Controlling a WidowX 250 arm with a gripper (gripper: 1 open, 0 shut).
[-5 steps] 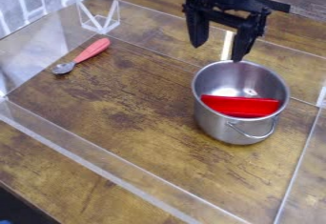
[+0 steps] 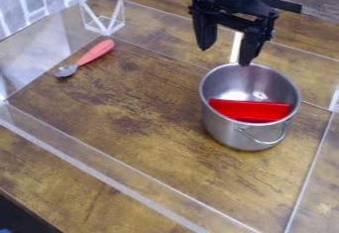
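My black gripper (image 2: pixel 224 41) hangs at the top centre of the camera view, open, its fingers spread above and behind a steel pot (image 2: pixel 233 131). Inside the pot lies a red object (image 2: pixel 249 110). A spoon with a red handle (image 2: pixel 95 52) rests on the wooden table (image 2: pixel 106 138) at the left.
A clear frame-like piece (image 2: pixel 103 22) stands at the back left. Transparent walls border the work area on the left and right. A pale strip (image 2: pixel 236 47) shows behind the gripper. The middle and front of the table are clear.
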